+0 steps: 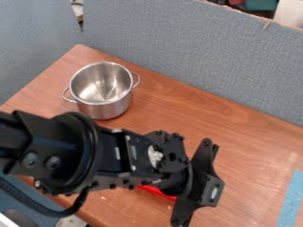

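My black gripper (196, 183) reaches in from the lower left and is low over the wooden table, its fingers pointing right. Whether they are open or shut is unclear from this angle. A red object (157, 193) lies beneath the gripper and arm, mostly hidden by them.
A steel pot (102, 93) with two handles stands at the back left of the table. Grey padded walls (190, 62) border the back and left. Blue tape (290, 199) runs along the right. The table's middle and right are clear.
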